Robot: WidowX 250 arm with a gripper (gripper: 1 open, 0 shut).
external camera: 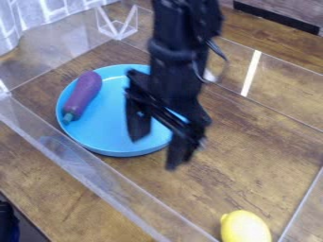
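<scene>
My gripper [161,128], dark and motion-blurred, hangs low over the right part of a round blue plate [108,135]; its fingers look spread apart, with nothing seen between them. A purple eggplant [82,95] lies on the plate's left side, left of the gripper. A yellow lemon-like object [245,228] lies at the bottom right on the wooden surface, apart from the plate. The gripper hides much of the plate's right half.
Clear plastic strips or walls run diagonally along the lower left and at the right. The wooden surface [252,142] right of the plate is clear. A dark edge shows at the top right.
</scene>
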